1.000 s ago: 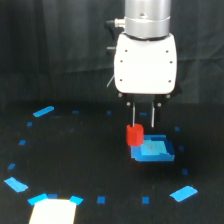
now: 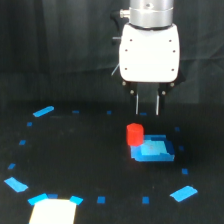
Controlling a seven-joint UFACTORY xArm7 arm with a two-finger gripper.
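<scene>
A red block [image 2: 134, 133] shows at the left back corner of a small blue tray [image 2: 153, 157]. It overlaps the tray's edge in the view, and I cannot tell whether it rests inside, on the rim or behind. My gripper [image 2: 147, 112] hangs above the tray and slightly right of the block. Its two thin fingers point down and stand apart, with nothing visible between them. The gripper is open and clear of the block.
Light blue tape strips lie on the dark table, such as one [image 2: 184, 193] at the right front and one [image 2: 16, 184] at the left. A pale square piece [image 2: 53, 211] sits at the front left edge. The table's left half is mostly free.
My gripper has moved up and a little to the right, away from the red block. The block's visible part looks about the same; the tray has stayed put.
</scene>
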